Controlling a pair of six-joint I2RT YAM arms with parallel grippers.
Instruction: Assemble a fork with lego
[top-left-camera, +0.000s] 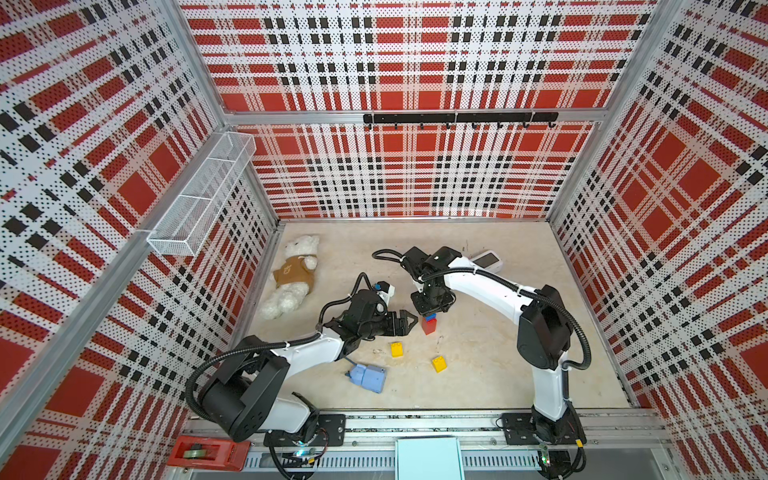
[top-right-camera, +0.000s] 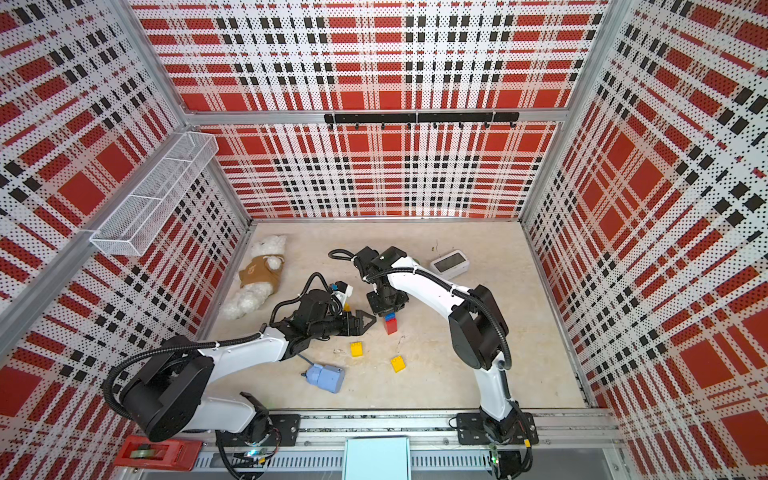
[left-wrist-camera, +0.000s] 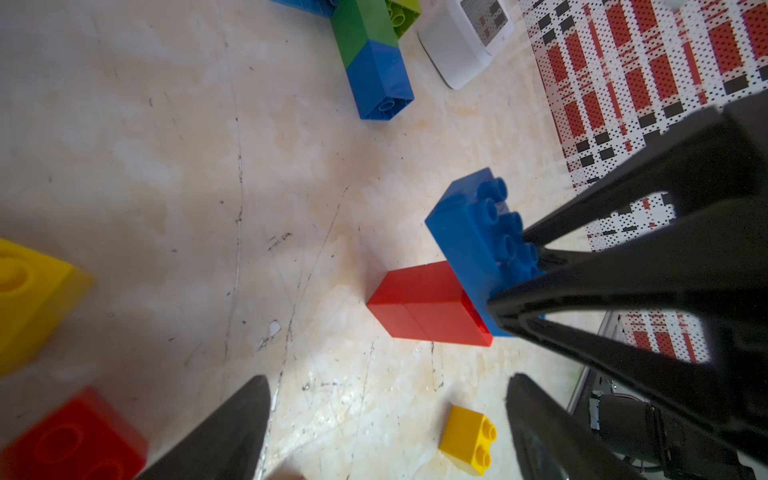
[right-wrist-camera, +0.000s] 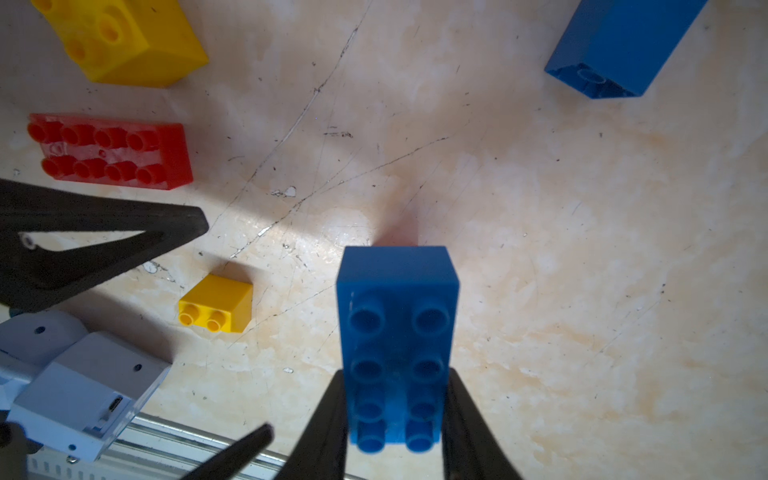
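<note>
My right gripper is shut on a blue brick (right-wrist-camera: 397, 320) with studs. In the left wrist view a red brick piece (left-wrist-camera: 428, 305) joins that blue brick (left-wrist-camera: 480, 240) on the side away from its studs. My left gripper stands open beside this pair, its fingers apart with nothing between them. A yellow brick (left-wrist-camera: 32, 304) and a red brick (left-wrist-camera: 76, 440) lie at the left wrist view's left side. A smaller yellow brick (right-wrist-camera: 216, 304) is on the table. Blue and green bricks (left-wrist-camera: 368, 40) touch one another at the far side.
A blue-grey device (top-left-camera: 367, 377) lies near the front edge. At the back are a white device with a screen (top-right-camera: 449, 264) and a plush toy (top-right-camera: 260, 276). The right half of the table is mostly free. Both grippers are close together mid-table.
</note>
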